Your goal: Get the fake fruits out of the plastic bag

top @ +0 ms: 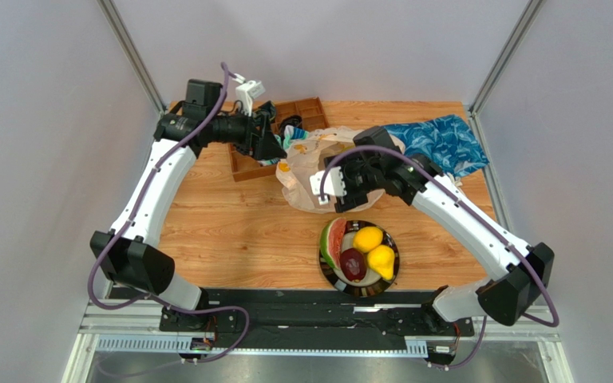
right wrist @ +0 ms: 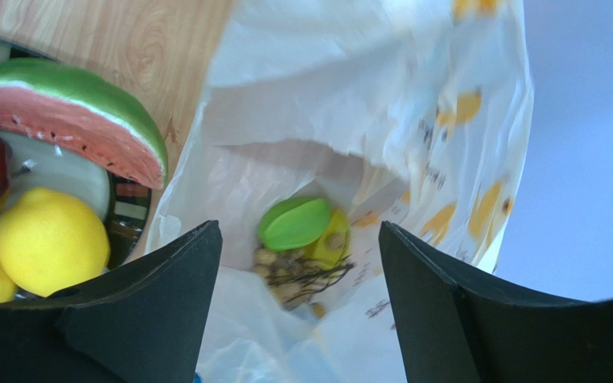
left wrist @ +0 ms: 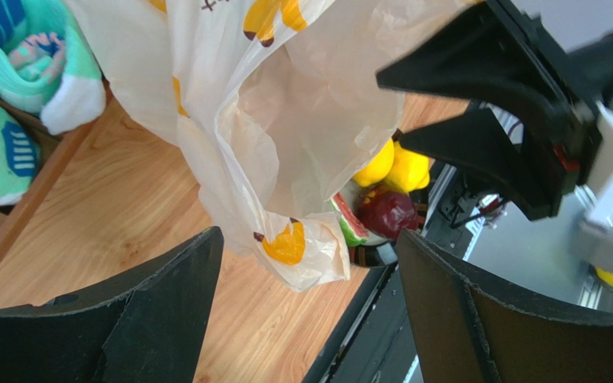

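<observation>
The crinkled plastic bag (top: 302,179) lies mid-table. In the right wrist view a green fruit (right wrist: 294,223) and other pieces lie inside it, between the fingers of my open right gripper as seen from above. My open left gripper hangs at the bag's left, empty. A plate (top: 326,267) in front holds a watermelon slice (right wrist: 86,120), two yellow fruits (top: 368,238) and a dark red fruit (top: 353,264).
A wooden divided box (top: 242,163) with socks (left wrist: 54,72) stands behind left. A blue bag (top: 437,144) lies at right. The front left table is clear.
</observation>
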